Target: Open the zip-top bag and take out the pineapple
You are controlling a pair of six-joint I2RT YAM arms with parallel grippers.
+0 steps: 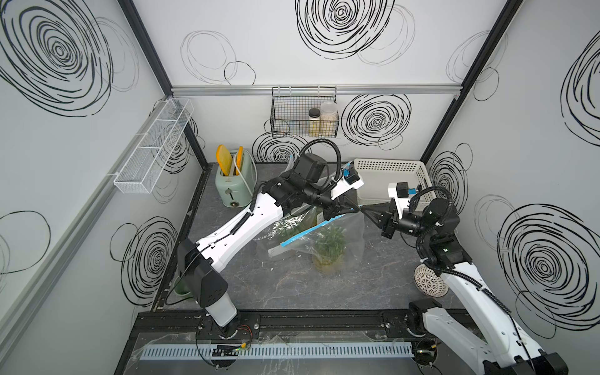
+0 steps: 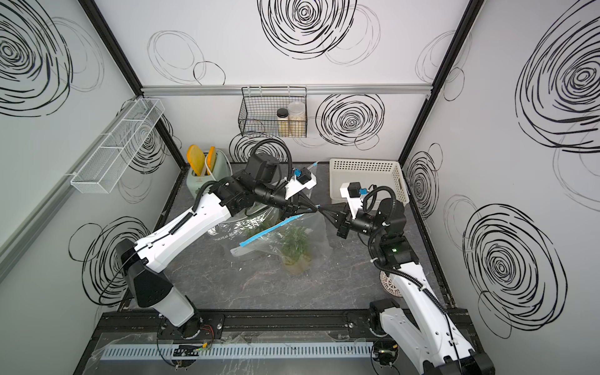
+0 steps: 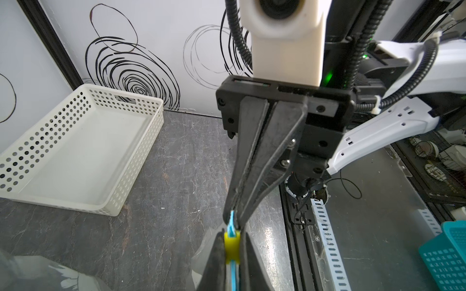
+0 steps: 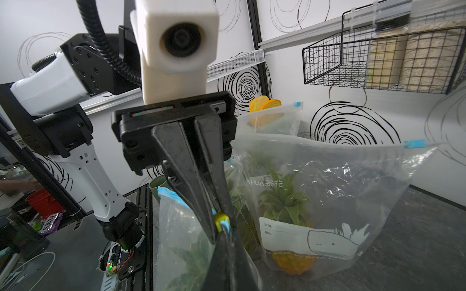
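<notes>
A clear zip top bag (image 1: pixel 353 240) with a blue zip strip (image 1: pixel 312 231) stands mid-table, green pineapple leaves (image 1: pixel 330 240) showing through its film. At the strip's right end the two grippers meet almost tip to tip. My left gripper is shut on the yellow zip slider (image 3: pixel 232 248). Facing it, my right gripper is shut on the blue zip end (image 3: pixel 231 228), which runs thinly between its fingertips. In the right wrist view, the slider (image 4: pixel 220 221) sits just above the right fingertips. The left arm hides part of the bag in the top views.
More clear bags stand behind, one with a pineapple (image 4: pixel 293 262). A white basket (image 1: pixel 387 165) lies at the back right and a green toaster (image 1: pixel 234 190) at the back left. A round trivet (image 1: pixel 430 280) sits front right. The front table is clear but for the trivet and a green cup at the front left.
</notes>
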